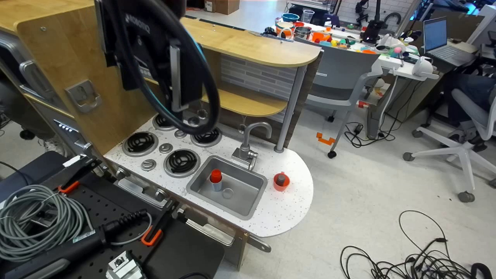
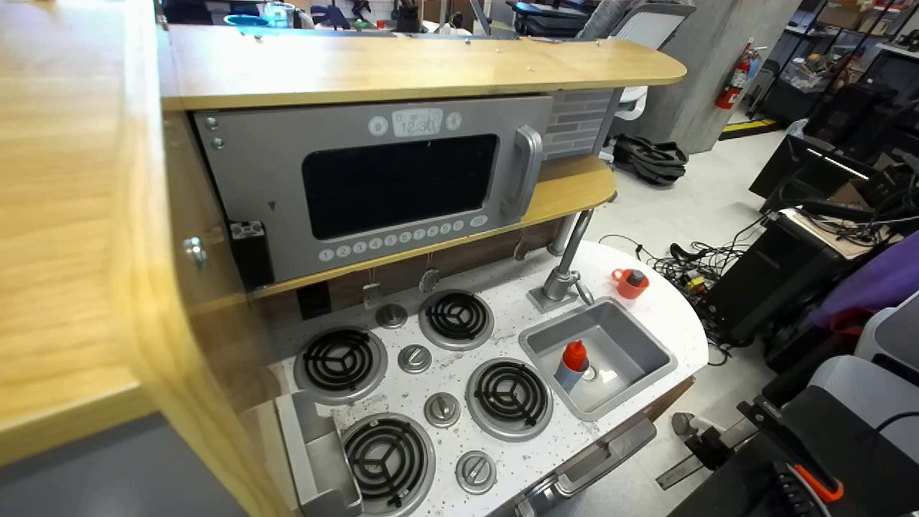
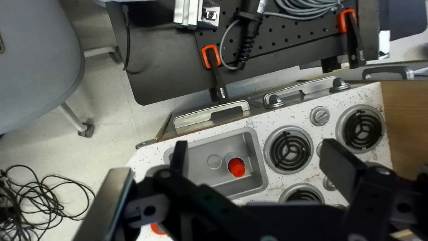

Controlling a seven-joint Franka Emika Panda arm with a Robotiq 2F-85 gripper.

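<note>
My gripper stands open in the wrist view, its dark fingers wide apart with nothing between them. Between and beyond them, well below, is the sink (image 3: 200, 180). A cup-like thing with a red top and grey-blue lower part (image 3: 236, 168) stands in the sink's corner toward the burners; exterior view 2 also shows this red-topped thing (image 2: 574, 355). On the counter beyond the sink sits a red cup (image 2: 629, 288) with a dark item in it. In exterior view 1 the arm hangs high over the stove, partly blocking the back burners.
Beside the sink lie several black burners (image 1: 181, 162) and grey knobs. A faucet (image 1: 248, 144) rises behind the basin. Shelves and a toy microwave (image 2: 388, 181) stand along the back. The counter's rounded end is mostly clear.
</note>
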